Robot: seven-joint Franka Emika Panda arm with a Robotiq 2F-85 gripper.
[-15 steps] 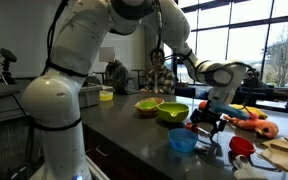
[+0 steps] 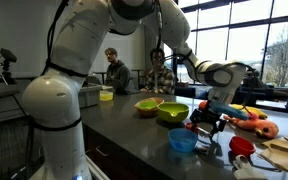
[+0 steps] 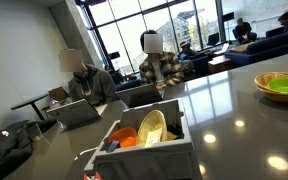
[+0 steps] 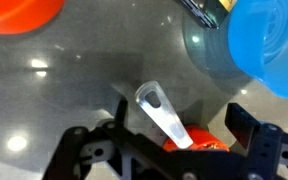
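Note:
Seen from the wrist, my gripper is open, one dark finger [image 4: 119, 145] on the left and the other [image 4: 254, 135] on the right, with nothing held. Between and below them a white object with a dark oval slot [image 4: 162, 108] lies on the table, a red item [image 4: 206, 142] at its lower end. At the upper right is a blue bowl [image 4: 274, 50]; beside its rim lies a dark object [image 4: 206, 10]. In exterior view 1 the gripper [image 2: 212, 128] hangs low over the table, right of the blue bowl [image 2: 183, 140].
A red bowl [image 2: 242, 146] stands right of the gripper. Behind it are a green bowl [image 2: 172, 112] and orange items [image 2: 254, 122]. A folded paper bag [image 2: 284, 155] lies at the right. A grey bin [image 3: 144, 158] holds several things. Table left of the blue bowl is clear.

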